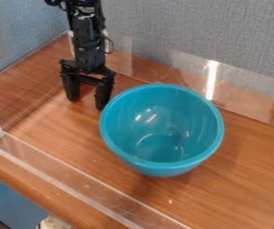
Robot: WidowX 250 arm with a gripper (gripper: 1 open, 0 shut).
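My black gripper (87,89) hangs low over the wooden surface at the upper left of the camera view, its fingers spread open with nothing visible between them. Just to its right and nearer the camera is a large empty teal bowl (162,148). The right finger is close to the bowl's left rim; whether they touch, I cannot tell.
The wooden surface (223,197) has clear space at the right and left of the bowl. Grey textured walls (211,31) stand behind and at the left, and clear plastic edging runs along the back and the near left edge.
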